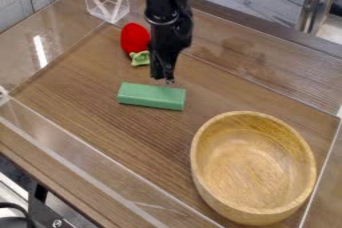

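My gripper (166,73) hangs from the dark arm in the upper middle of the camera view, shut, with nothing seen between its fingers. Just below it a green bar (151,96) lies flat on the wooden table. Behind the arm, to its left, sit a red round object (135,38) and a small light green piece (140,59), partly hidden by the arm.
A large tan bowl (253,172) stands at the front right. A clear plastic container (107,3) is at the back left. The table (87,147) is bare at the left front and back right.
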